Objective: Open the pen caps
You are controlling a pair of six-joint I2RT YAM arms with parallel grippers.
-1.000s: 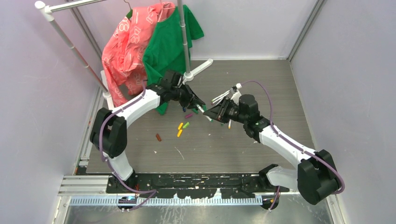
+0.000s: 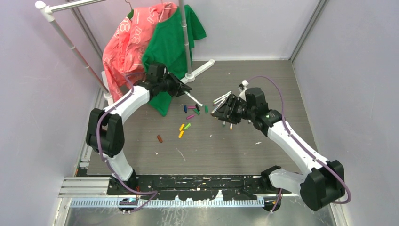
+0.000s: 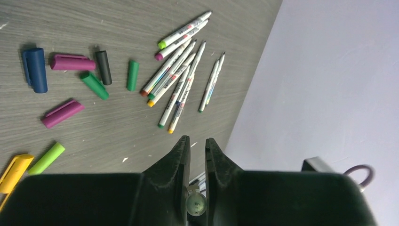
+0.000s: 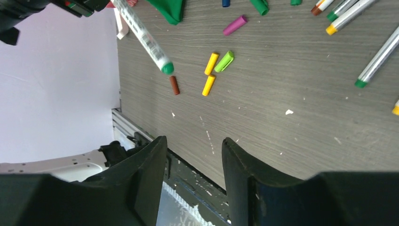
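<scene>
My left gripper grips a white marker with a green end, held out above the table. My right gripper hangs right of that marker, open and empty in the right wrist view. Loose caps lie in the middle: blue, magenta, dark, green, yellow, light green and brown. Several white markers lie right of the caps, partly behind my right gripper in the top view.
A clothes rack with red and green garments stands at the back left. Walls bound the grey table; its front is largely clear.
My left gripper has drawn back up-left with the marker since a second ago. My right gripper moved away and is now open.
</scene>
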